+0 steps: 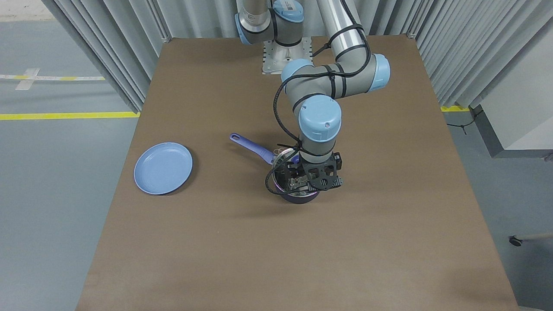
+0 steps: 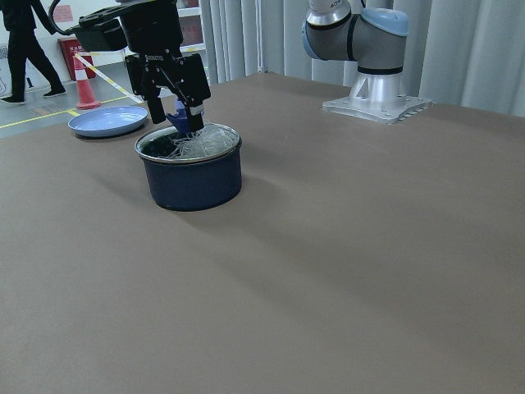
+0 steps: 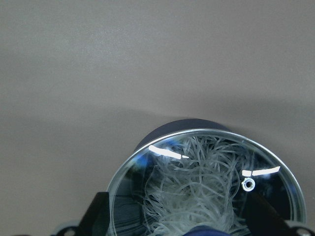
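Observation:
A dark blue pot (image 2: 194,185) with a long blue handle (image 1: 251,146) stands on the table, its glass lid (image 3: 192,162) showing pale, noodle-like strands inside. My gripper (image 2: 176,111) is low over the middle of the lid, at a blue piece that looks like the lid's knob, seen at the bottom edge of the wrist view. The fingers partly hide that piece, and I cannot tell whether they are closed on it.
A blue plate (image 1: 162,168) lies to the left of the pot in the front view. The arm's base (image 2: 377,103) is at the back. Most of the brown table (image 1: 290,249) is bare.

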